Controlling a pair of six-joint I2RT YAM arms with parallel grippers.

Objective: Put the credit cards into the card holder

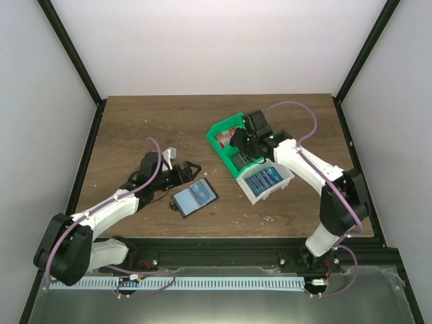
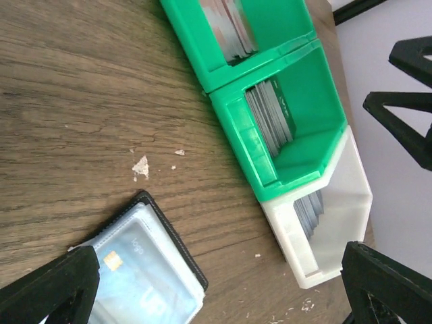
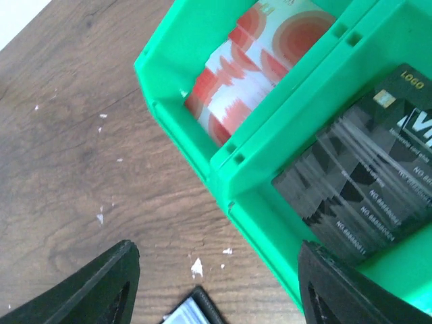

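The card holder (image 1: 195, 196) is a dark-edged case lying flat on the table, with a blue card under its clear sleeve; a yellowish chip shows on that card (image 2: 113, 261) in the left wrist view. My left gripper (image 1: 194, 172) stands open just behind the holder, nothing between its fingers. My right gripper is open and empty over the green bins. Red-and-white cards (image 3: 236, 84) fill the far green bin, black cards (image 3: 361, 172) the nearer one. Blue cards (image 1: 263, 181) sit in the white bin.
Two green bins (image 1: 217, 148) and a white bin (image 1: 253, 196) stand in a slanted row right of the holder. Bare tabletop (image 1: 162, 118) stretches across the back left. Small pale marks (image 2: 140, 167) dot the wood.
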